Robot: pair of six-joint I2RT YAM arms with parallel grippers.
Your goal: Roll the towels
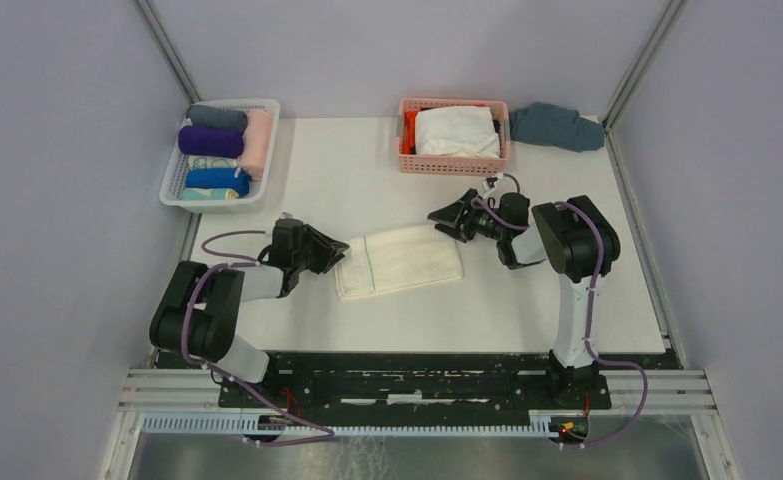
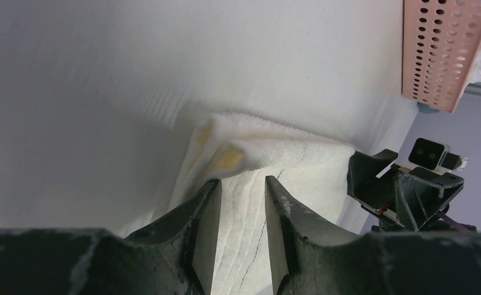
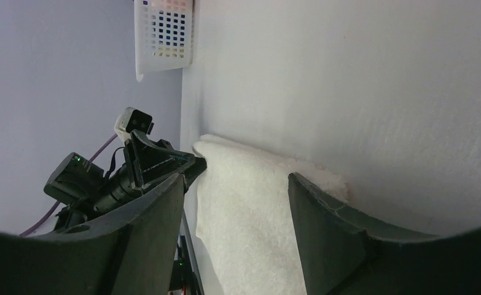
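A folded cream towel [image 1: 405, 268] lies flat in the middle of the table [image 1: 387, 325]. My left gripper [image 1: 339, 250] is over its upper left corner, where the edge rises in a fold [image 2: 287, 150]; its fingers stand part open with towel below and between them. My right gripper [image 1: 441, 222] is at the upper right corner, fingers open over the towel's far edge, which is slightly raised in the right wrist view.
A white basket [image 1: 172, 185] of rolled towels stands back left. A pink basket [image 1: 452, 168] with folded white cloth [image 1: 457, 130] is at the back, beside a folded dark teal towel [image 1: 555, 126]. The front and middle-back table are clear.
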